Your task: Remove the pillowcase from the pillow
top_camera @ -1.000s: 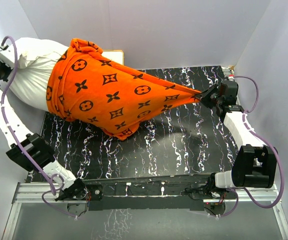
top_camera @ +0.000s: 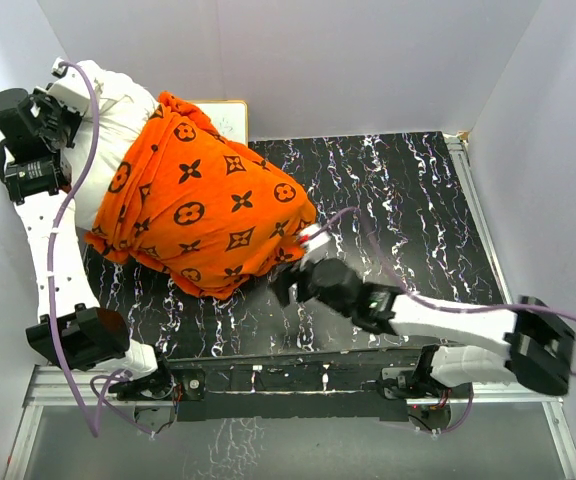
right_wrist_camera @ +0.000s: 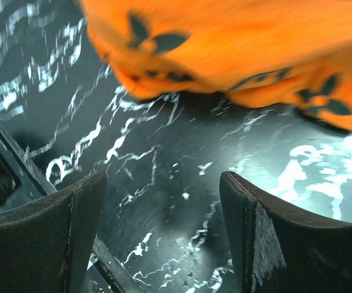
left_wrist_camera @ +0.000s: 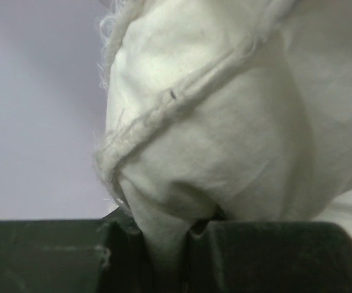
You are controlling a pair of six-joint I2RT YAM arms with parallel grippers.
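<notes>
At the left of the top view lies the white pillow [top_camera: 108, 120], partly out of the orange pillowcase [top_camera: 213, 200] with its dark monogram pattern. My left gripper [top_camera: 60, 125] is up at the pillow's upper-left end; in the left wrist view it is shut on the white fabric [left_wrist_camera: 194, 140], which fills most of that view. My right gripper [top_camera: 293, 280], blurred in the top view, is just beside the pillowcase's lower-right edge. In the right wrist view it stands open over the bare surface, with the orange cloth [right_wrist_camera: 225, 49] beyond the fingertips.
The black marbled table [top_camera: 398, 220] is clear to the right of the cloth. A white board [top_camera: 228, 120] shows behind the pillow at the back. Grey walls rise at the back and both sides, close to the left arm.
My right gripper let go of the pillowcase's stretched corner, which slackened leftward, and has moved left toward the cloth. My left gripper has shifted rightward with the pillow.
</notes>
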